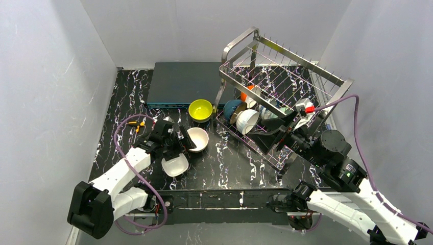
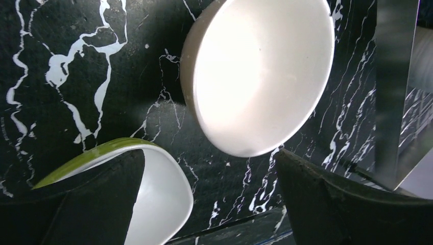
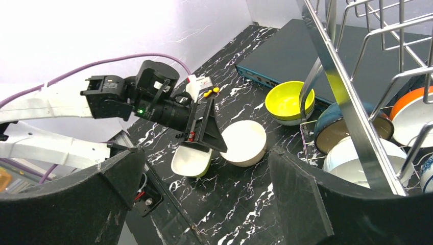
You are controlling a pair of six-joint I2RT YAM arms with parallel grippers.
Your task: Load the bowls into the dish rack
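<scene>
My left gripper (image 1: 181, 143) is open, hovering low between two bowls: a round white bowl (image 2: 260, 71) ahead of it and a squarish white bowl with a green outside (image 2: 158, 204) beneath its left finger. Behind them stands a yellow bowl (image 1: 200, 108). The steel dish rack (image 1: 332, 76) holds several bowls on its lower tier, including a blue one (image 1: 233, 108), a white one (image 1: 247, 118) and an orange one (image 3: 418, 102). My right gripper (image 1: 268, 130) is open beside the rack, with nothing between its fingers.
A flat dark box (image 1: 178, 81) fills the back middle, with a small yellow-handled item (image 3: 210, 91) to its left. Walls enclose the marble worktop (image 1: 224, 168) on the left, back and right. The front middle of the worktop is clear.
</scene>
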